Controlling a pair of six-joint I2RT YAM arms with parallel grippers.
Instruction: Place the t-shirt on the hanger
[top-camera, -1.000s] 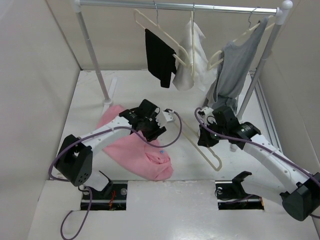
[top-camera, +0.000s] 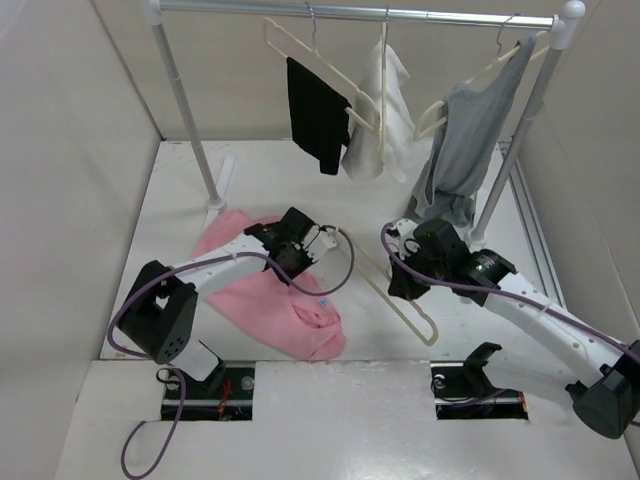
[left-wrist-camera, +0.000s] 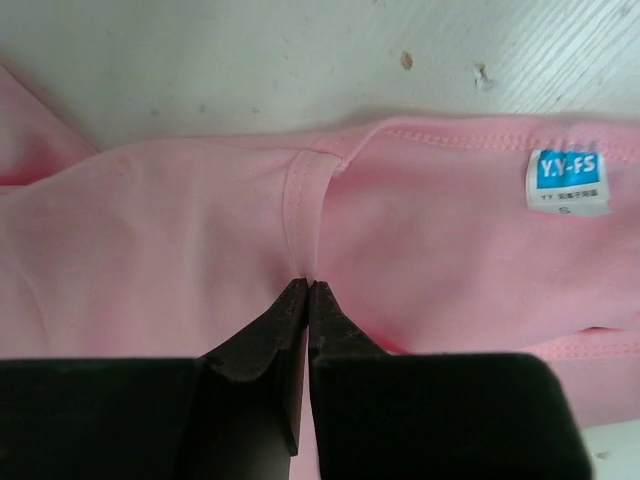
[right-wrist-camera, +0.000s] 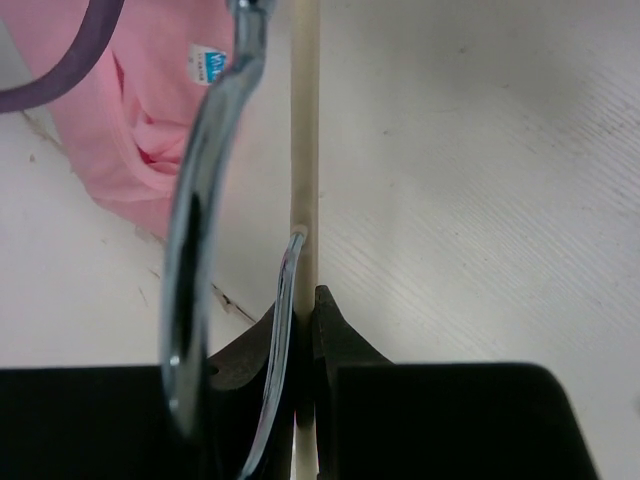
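The pink t shirt (top-camera: 265, 310) lies spread on the table at left, its neckline and blue-and-white label (left-wrist-camera: 567, 182) showing in the left wrist view. My left gripper is shut on the stitched collar edge, with the fabric pinched between its fingertips. A cream hanger (top-camera: 405, 318) is held just right of the shirt, in front of the right arm. In the right wrist view my right gripper is shut on the hanger's bar, the metal hook (right-wrist-camera: 200, 220) rising close to the camera. The hanger and shirt are apart at the hanger's near end.
Overhead runs a metal rail (top-camera: 360, 13) with a black garment (top-camera: 318, 115), a white one (top-camera: 370, 130) and a grey one (top-camera: 470, 130) hanging from it. White table surface (top-camera: 300, 175) is clear behind the shirt.
The left gripper was open over the collar; now its fingers are shut on the collar edge. The right arm has shifted slightly, still gripping the hanger. Hanging clothes sway.
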